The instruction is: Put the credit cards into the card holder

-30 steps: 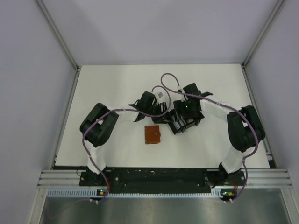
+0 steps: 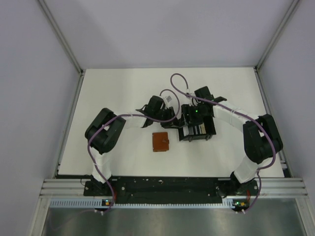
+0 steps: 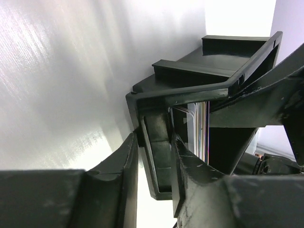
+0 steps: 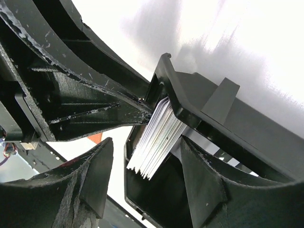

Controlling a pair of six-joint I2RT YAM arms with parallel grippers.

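Note:
A black divided box (image 3: 194, 95) lies on the table, with a bundle of thin cards on edge in it; the cards (image 3: 202, 126) also show in the left wrist view. My left gripper stands at the box's left end, its fingertips apart on either side of the end wall; whether they press on it I cannot tell. My right gripper is over the box, its fingertips apart to either side of the card bundle. Left of the box lies the brown card holder (image 2: 160, 141), flat on the table.
Both arms meet closely over the box, and a left finger (image 4: 121, 114) reaches near the cards in the right wrist view. Cables (image 2: 181, 76) loop above both grippers. The white table (image 2: 113, 88) is clear at the back left and front right.
The box has turned from a slant to nearly square with the table edges. My right arm has shifted slightly to the right; my left arm stands almost where it was. The holder has not moved.

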